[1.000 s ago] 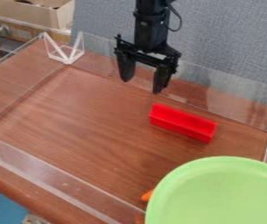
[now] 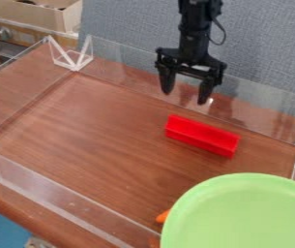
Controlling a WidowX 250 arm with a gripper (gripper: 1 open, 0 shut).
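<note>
My black gripper (image 2: 185, 85) hangs open near the clear back wall of the wooden tray, its two fingers pointing down with nothing seen between them. Below it and slightly right, apart from it, lies a long red block (image 2: 201, 136) on the wood. A large green plate (image 2: 240, 228) fills the lower right. An orange item (image 2: 162, 215) peeks out from the plate's left edge, mostly hidden.
Clear low walls border the wooden surface (image 2: 85, 136), with a white corner bracket (image 2: 73, 58) at the back left. A cardboard box (image 2: 34, 14) stands outside. The left and middle of the surface are free.
My gripper has moved to the right, away from where it was over the middle back. The block and plate have not moved.
</note>
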